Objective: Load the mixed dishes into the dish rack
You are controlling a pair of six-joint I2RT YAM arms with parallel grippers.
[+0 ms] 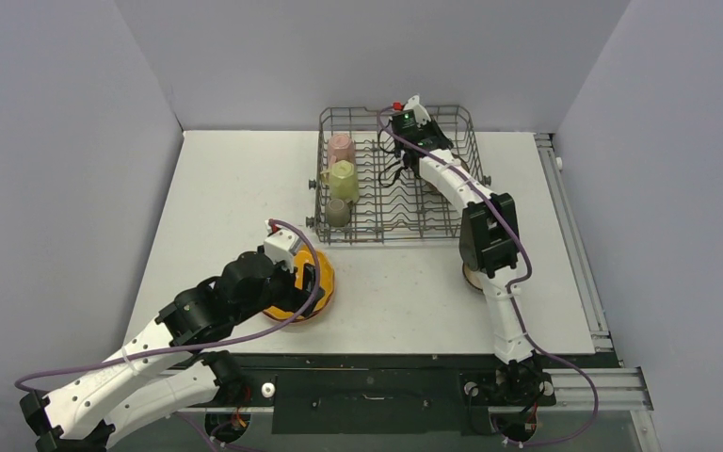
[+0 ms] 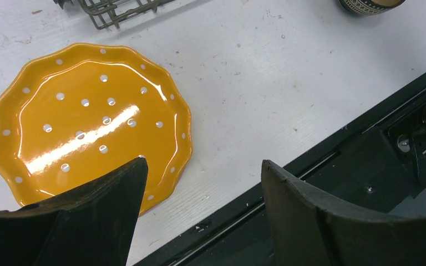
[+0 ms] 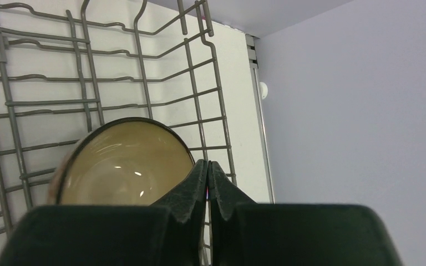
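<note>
In the right wrist view a tan bowl [image 3: 122, 160] with a dark rim rests tilted in the dish rack [image 3: 89, 77], its inside showing. My right gripper is shut, fingertips together and the bowl's rim pinched between them. From above, that arm hides most of the bowl. My left gripper is open and empty over the table by the yellow plate [image 2: 89, 122] with white dots. Along the rack's left side sit a pink cup [image 1: 341, 148], a yellow-green mug [image 1: 342, 181] and a grey-brown cup [image 1: 337, 213].
A dark patterned bowl [image 2: 369, 5] stands on the table at the right, partly under the right arm from above. The middle front of the white table [image 1: 395, 301] is clear. Grey walls [image 1: 678, 169] border the table, and a metal rail [image 1: 574, 235] runs along its right side.
</note>
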